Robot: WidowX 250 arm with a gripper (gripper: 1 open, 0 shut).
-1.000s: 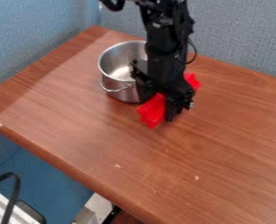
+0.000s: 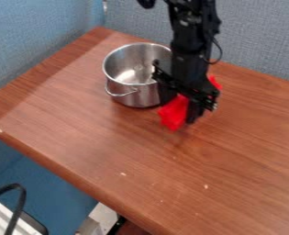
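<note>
My black gripper (image 2: pixel 194 99) is low over the wooden table (image 2: pixel 122 174), shut on a red object (image 2: pixel 172 114) that shows on both sides of it, soft or block-like; its exact shape is partly hidden by the gripper. Just left of the gripper stands a steel pot (image 2: pixel 128 78) with a wire handle, its right side partly behind the arm.
The table is clear to the right and in front. Blue padded walls (image 2: pixel 37 37) border it at the left and back. A black cable (image 2: pixel 18 207) and a white item lie beyond the front-left edge.
Over the last second the gripper and red object have shifted slightly right. The pot looks unmoved.
</note>
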